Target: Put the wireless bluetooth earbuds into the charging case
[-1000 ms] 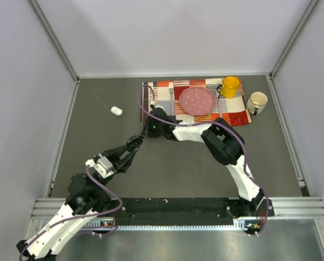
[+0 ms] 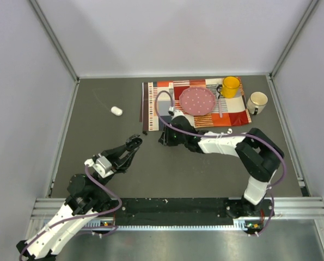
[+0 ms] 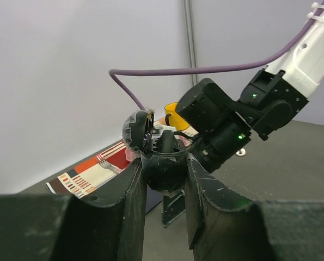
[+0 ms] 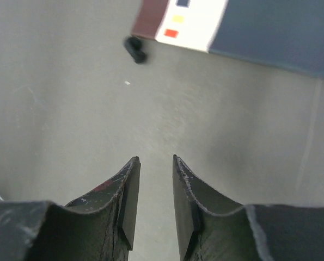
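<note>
The black charging case (image 3: 164, 173) has its lid (image 3: 135, 130) raised, and my left gripper (image 2: 130, 150) is shut on it above the table. A dark rounded bump (image 3: 166, 142) stands up from its top; I cannot tell whether that is an earbud. A black earbud (image 4: 135, 50) lies on the table at the near left corner of the placemat. To the right of that earbud, apart from it, is my right gripper (image 2: 163, 140). In the right wrist view its fingers (image 4: 130, 190) stand apart with only bare table showing between them.
The striped placemat (image 2: 151, 122) bears a pink plate (image 2: 197, 101), a fork and a knife. A yellow mug (image 2: 230, 87) and a white mug (image 2: 257, 102) stand at the far right. One white charging case (image 2: 116, 111) lies at the left. The table's front middle is clear.
My right gripper has drawn away to the right from the mat's near left corner, leaving the earbud visible there. The left arm and case have stayed still.
</note>
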